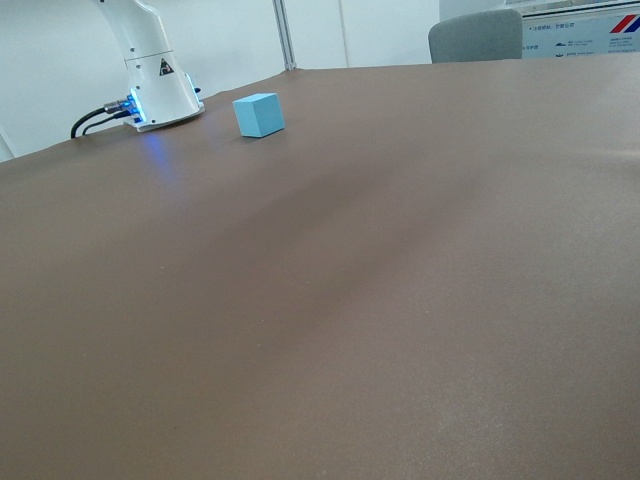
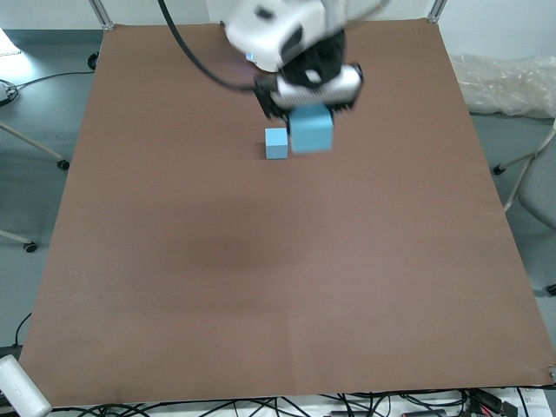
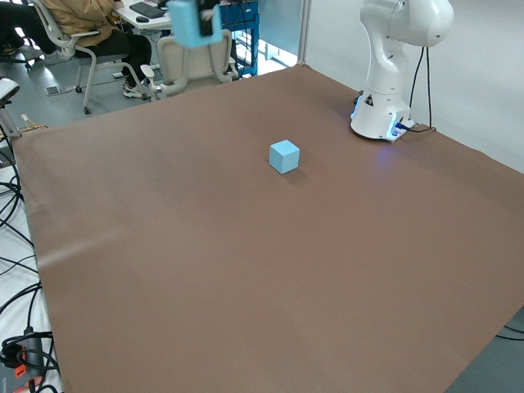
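Note:
In the left view my gripper hangs from the white arm at the upper middle, shut on a light blue cube, which is held in the air. A second light blue cube rests on the brown tabletop, appearing just left of the held one. That resting cube is also in the top view and in the right view. In the right view the held cube is at the top edge, with part of the gripper cut off by the frame.
The brown table is mostly bare. The white arm's base stands at the far edge, with cables. Chairs, a seated person and cable bundles lie outside the table's edges.

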